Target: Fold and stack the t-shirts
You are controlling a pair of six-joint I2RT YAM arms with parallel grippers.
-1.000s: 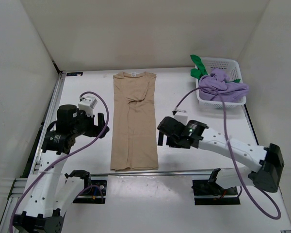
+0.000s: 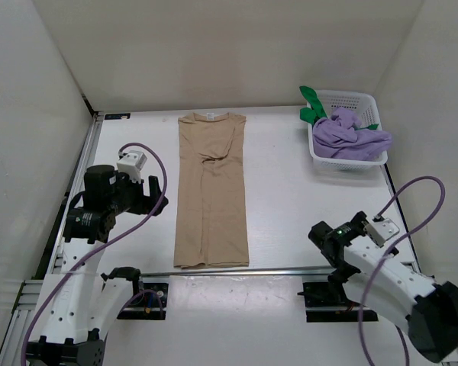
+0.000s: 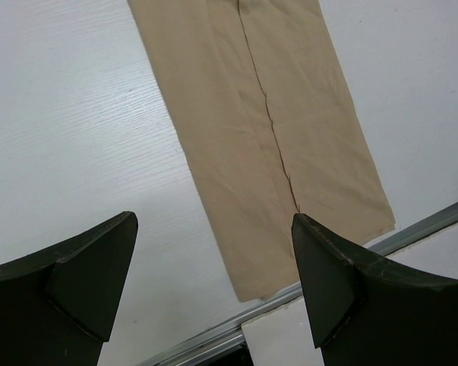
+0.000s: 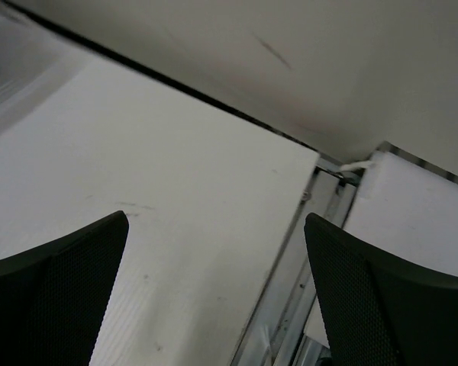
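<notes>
A tan t-shirt [image 2: 221, 206] lies lengthwise on the white table, its sides folded inward into a long narrow strip. Its collar is at the back and its hem near the front rail; a fold edge runs down the middle, with a small bunch of cloth near the chest. To its left, my left gripper [image 2: 162, 195] stands open and empty; the left wrist view shows the lower shirt [image 3: 267, 152] beyond its fingers [image 3: 99, 274]. My right gripper is open over bare table near the right edge, nothing between its fingers. In the top view its fingertips are hidden.
A white basket [image 2: 351, 164] at the back right holds a purple garment [image 2: 349, 137] and a green one [image 2: 313, 105]. Between shirt and basket the table [image 2: 286, 175] is clear. A metal rail [image 2: 290, 271] runs along the front edge.
The right arm has swung away from beside the shirt toward the right front, turning as it went. The left arm has barely moved. The shirt and basket look unchanged.
</notes>
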